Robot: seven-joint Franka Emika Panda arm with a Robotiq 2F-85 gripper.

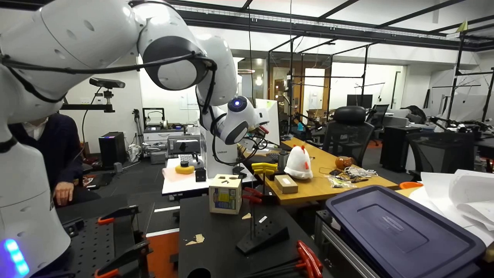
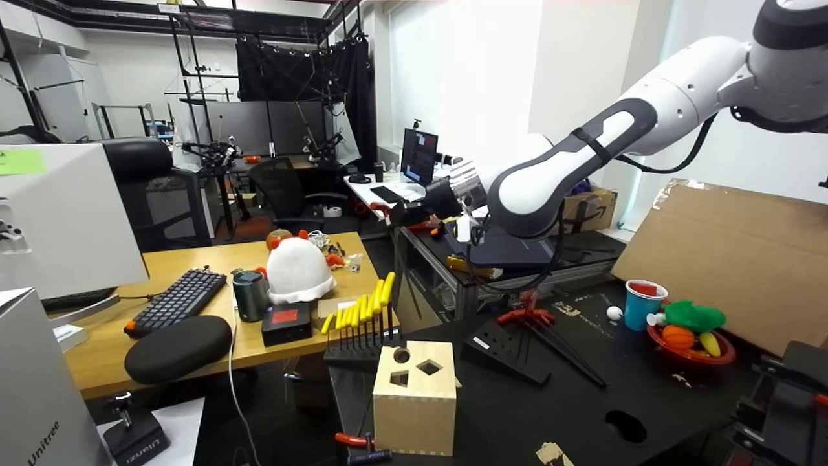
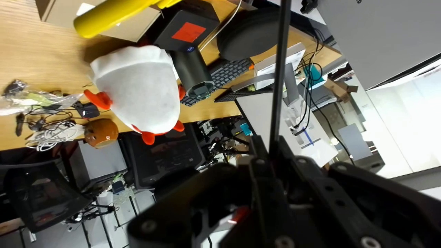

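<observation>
In the wrist view my gripper is shut on a thin black rod (image 3: 280,74), which runs up out of the frame. A bit of red shows behind the fingers, and in exterior view 2 a red handle (image 2: 380,207) sticks out beside the gripper (image 2: 407,213), so the tool looks like a red-handled hex key. Its rod slants down below the gripper, clear of the table. The black perforated holder (image 2: 504,349) lies on the black table, with red-handled keys (image 2: 528,314) by it. Behind the wooden box stands a row of yellow-handled keys (image 2: 361,312).
A wooden shape box (image 2: 415,400) stands at the table's near edge in exterior view 2. Beyond lies a wooden desk with a white plush (image 2: 299,269). A red bowl of toys (image 2: 691,349) and a blue cup (image 2: 644,303) sit right. A dark lid (image 1: 403,231) covers a neighbouring bin.
</observation>
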